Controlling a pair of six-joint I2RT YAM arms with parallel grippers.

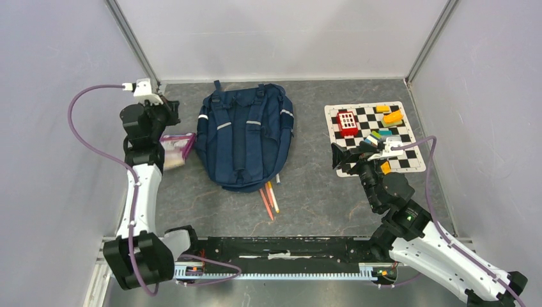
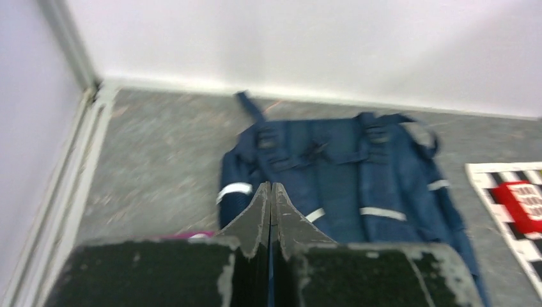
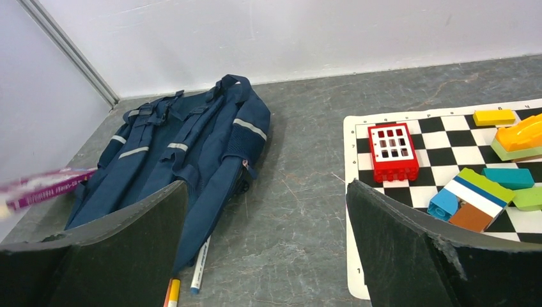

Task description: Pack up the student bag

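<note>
A dark blue backpack point(image 1: 241, 141) lies flat, straps up, left of the middle of the table. My left gripper is shut but empty, with the purple book point(image 1: 181, 148) loose below it. Tilted and falling, the book shows its pale page side left of the bag; in the right wrist view it is blurred. Its pink edge barely shows behind the fingers in the left wrist view. My right gripper stands open over the right part of the table, with nothing between its fingers.
A checkered board point(image 1: 333, 121) on the right carries a red block with a white grid point(image 1: 346, 123), a yellow block point(image 1: 392, 118) and several other blocks. Orange and white pencils point(image 1: 267, 203) lie at the bag's lower edge. Bare grey table separates bag and board.
</note>
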